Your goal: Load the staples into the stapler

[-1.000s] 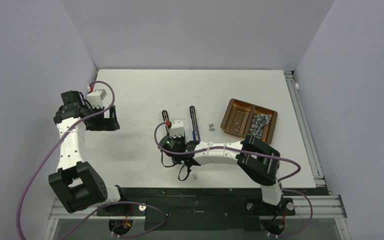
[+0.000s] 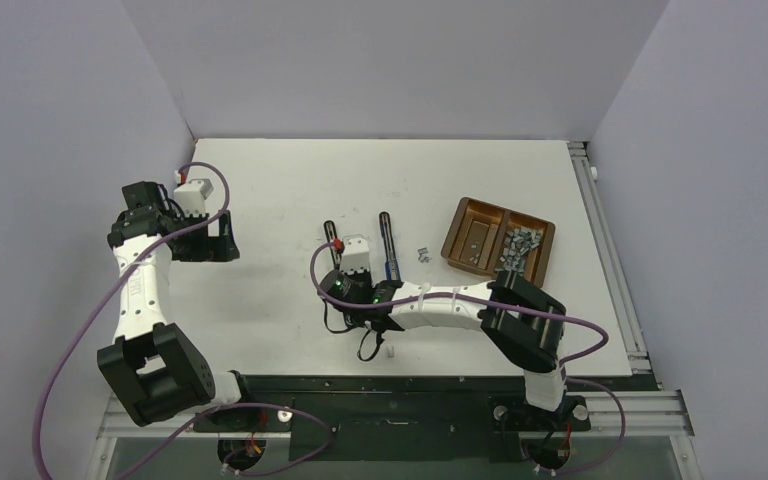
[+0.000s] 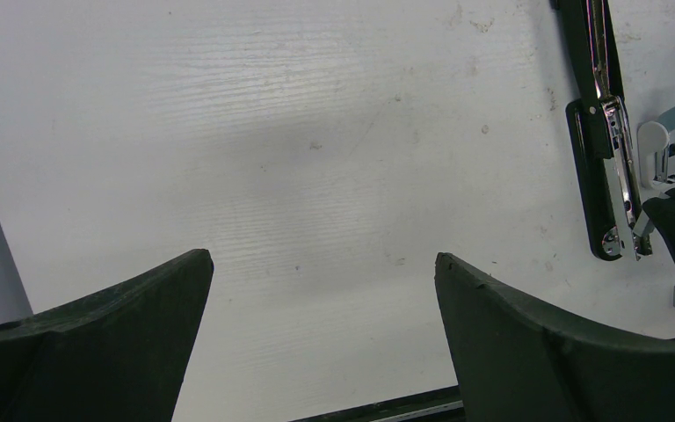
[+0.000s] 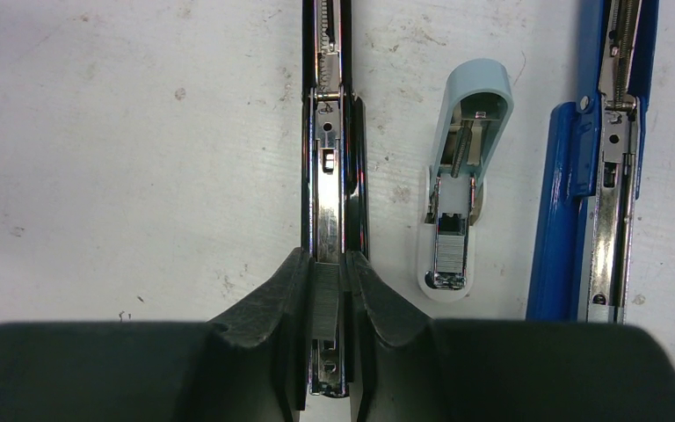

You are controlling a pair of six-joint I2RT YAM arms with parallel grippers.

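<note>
An opened black stapler (image 4: 328, 202) lies under my right gripper (image 2: 355, 300), whose fingertips straddle its metal channel at a grey staple strip (image 4: 325, 299); whether they grip it is unclear. Beside it stand an opened small pale stapler (image 4: 448, 246) and an opened blue stapler (image 4: 562, 220). In the left wrist view the black stapler (image 3: 596, 176) is at the right. My left gripper (image 2: 218, 238) is open at the table's left, nothing between its fingers.
A brown two-compartment box (image 2: 460, 225) with grey staple pieces (image 2: 520, 245) stands at the right. Small loose pieces (image 2: 423, 255) lie left of it. The table's back and left middle are clear.
My right arm has shifted very slightly rightward over the black stapler. The left arm has not moved.
</note>
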